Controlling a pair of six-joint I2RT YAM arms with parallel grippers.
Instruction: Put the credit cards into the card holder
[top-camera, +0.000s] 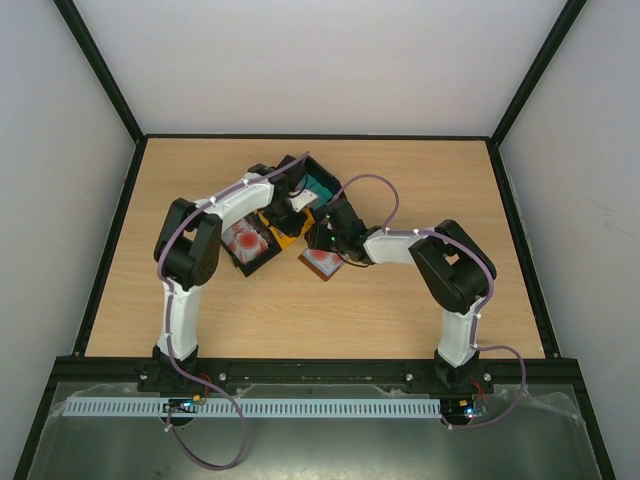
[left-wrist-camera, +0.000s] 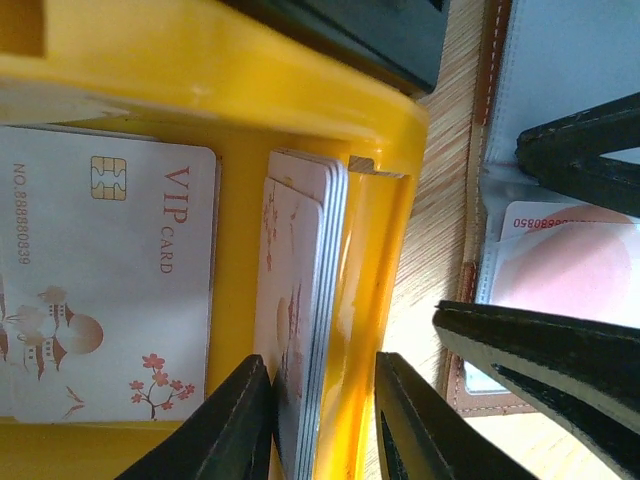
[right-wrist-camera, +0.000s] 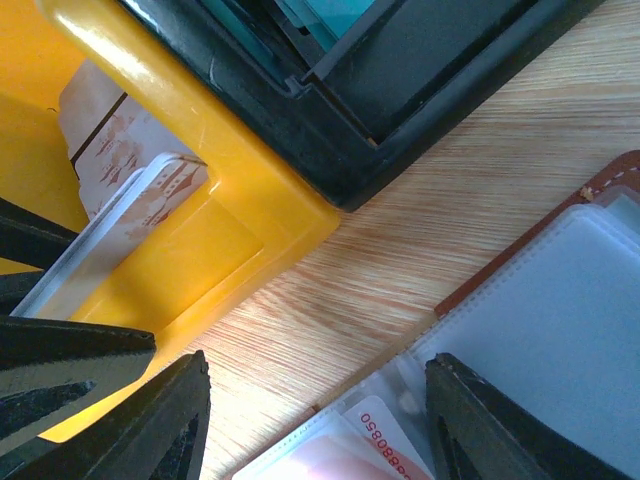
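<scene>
A yellow box (left-wrist-camera: 375, 260) holds white VIP cards (left-wrist-camera: 108, 280) and a standing stack of cards (left-wrist-camera: 300, 250) along its right wall. My left gripper has its fingers around the lower end of that stack; whether it grips is unclear. The card holder (right-wrist-camera: 530, 340), brown-edged with clear pockets and a pink card in the lower one, lies right of the box. My right gripper is part open over the holder's edge; its fingers also reach into the left wrist view.
A black box with teal contents (right-wrist-camera: 320, 20) adjoins the yellow box at the back. Another black box (top-camera: 262, 258) with red cards is at the left. The table's front and right are clear.
</scene>
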